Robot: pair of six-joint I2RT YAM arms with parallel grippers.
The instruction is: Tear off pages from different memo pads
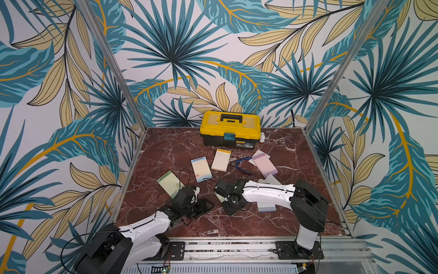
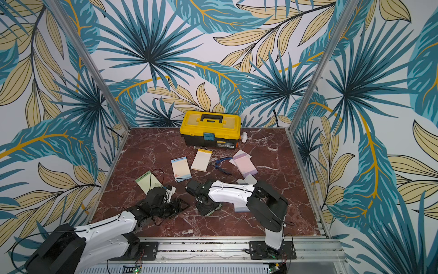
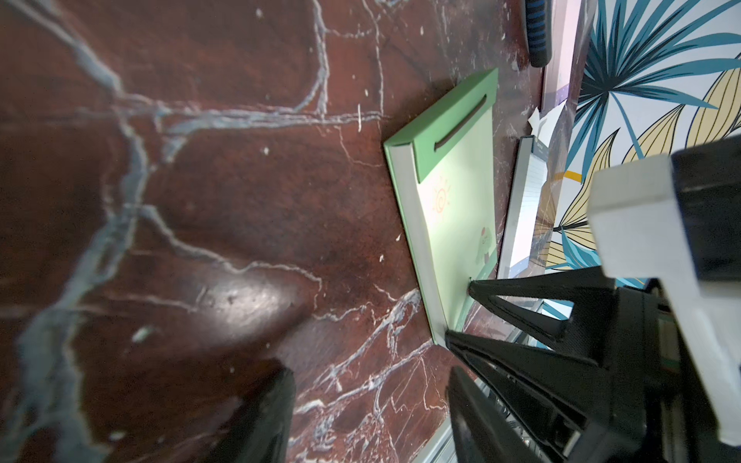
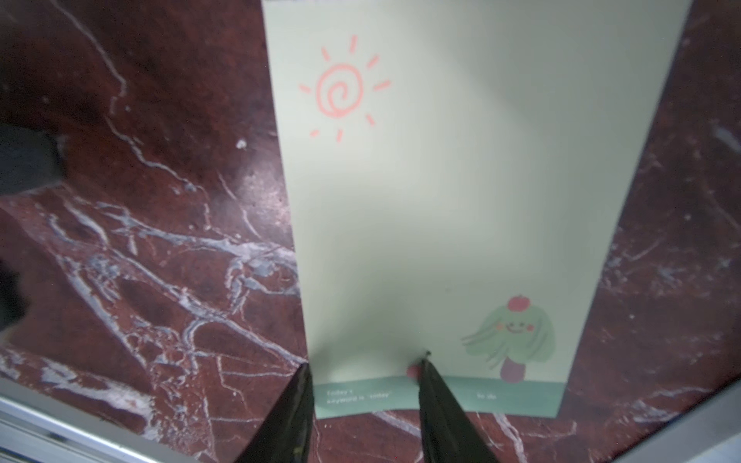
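A green memo pad (image 3: 451,223) with a sun and a small figure lies at front centre, largely under my right arm in the top views. My right gripper is over the pad's printed green bottom strip, fingers apart with paper visible between them; in the left wrist view its fingertips touch that lower end. My left gripper (image 1: 209,206) hovers low over bare marble just left of this pad, fingers apart with nothing between them. Other pads lie beyond: green (image 1: 168,182), blue-edged (image 1: 201,169), orange-topped (image 1: 220,159), pink (image 1: 264,163) and white (image 1: 267,207).
A yellow toolbox (image 1: 230,128) stands at the back, a small white bottle (image 2: 244,137) beside it. Blue-handled pliers (image 2: 222,169) lie among the pads. Loose pale sheets sit under the pink and white pads. The left back corner is clear.
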